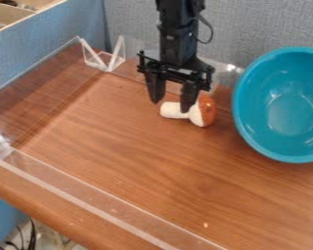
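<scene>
The black gripper [170, 96] hangs over the back of the wooden table, its two fingers spread apart. Just below and right of it lies a small white object with an orange end [184, 111], on its side. The right finger is above or against its top; whether they touch I cannot tell.
A large teal bowl [277, 129] stands at the right, beside the small object. Clear plastic edging with white corner brackets [103, 59] runs round the table. The left and front of the wooden surface [133, 176] are bare.
</scene>
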